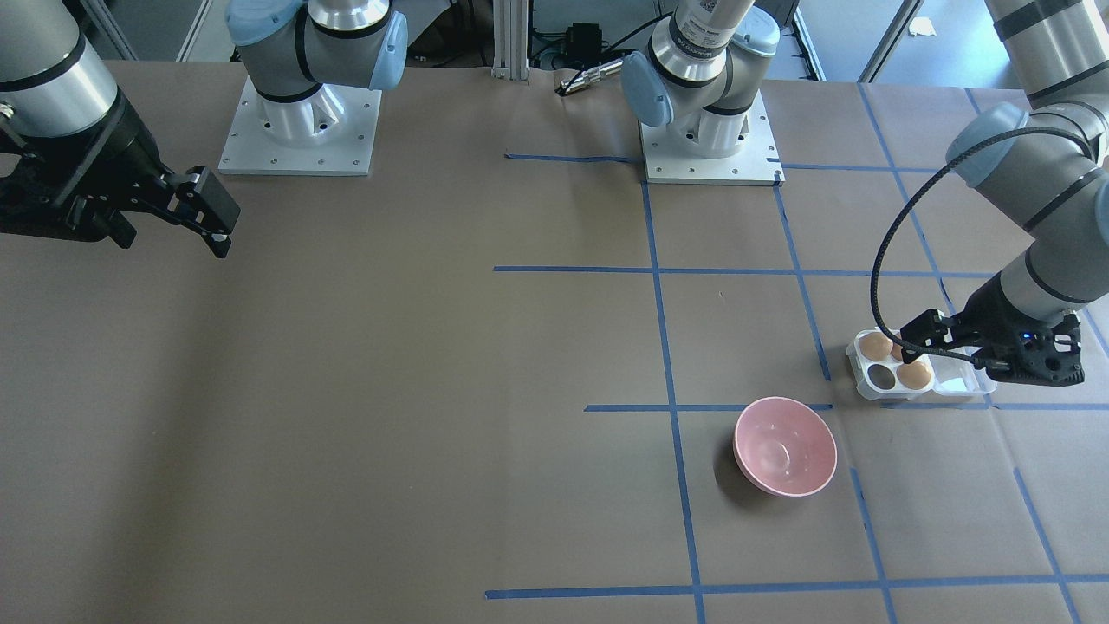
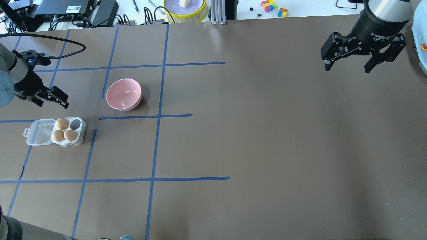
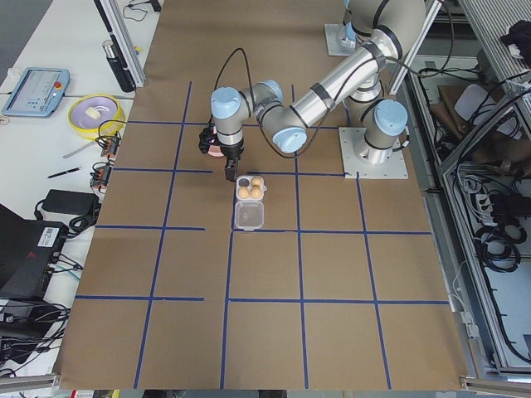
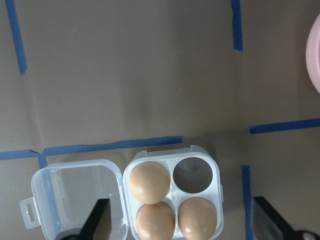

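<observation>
My gripper (image 2: 53, 102) hangs above and just beside an open clear egg carton (image 2: 40, 132) in the top view. In the left wrist view the white tray holds three brown eggs (image 4: 149, 182), with one empty dark slot (image 4: 192, 175) at upper right; the transparent lid lies open to the left. My two fingertips show wide apart at the bottom edge, over the carton, with nothing seen between them but the carton below. A pink bowl (image 1: 785, 447) stands apart from the carton, toward the front camera.
Another arm's black gripper (image 2: 360, 52) hangs at the top right of the top view. My arm's base and the other arm's base stand at the back edge. The middle of the taped table (image 2: 260, 140) is clear.
</observation>
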